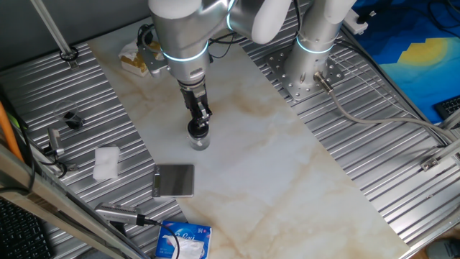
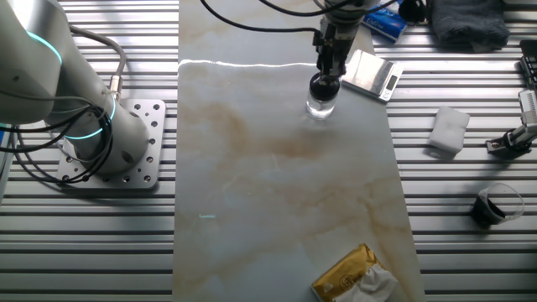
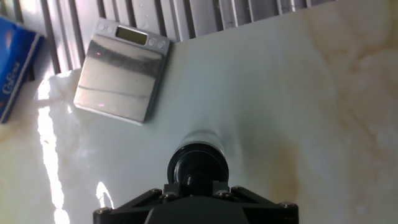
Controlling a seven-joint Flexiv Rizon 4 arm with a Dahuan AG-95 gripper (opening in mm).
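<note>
A small clear jar with a round black lid stands upright on the marble-patterned board. My gripper points down over it, one fingertip on either side of the lid's small dark knob. Whether the fingers press on that knob cannot be made out. In exterior view 1 the gripper hides part of the lid, and the jar's glass shows below. A flat silver scale lies close by, its platform bare.
A blue tissue pack lies beyond the scale, and a gold tissue pack sits at the board's other end. Off the board are a white block and a clear cup with dark contents. Much of the board is free.
</note>
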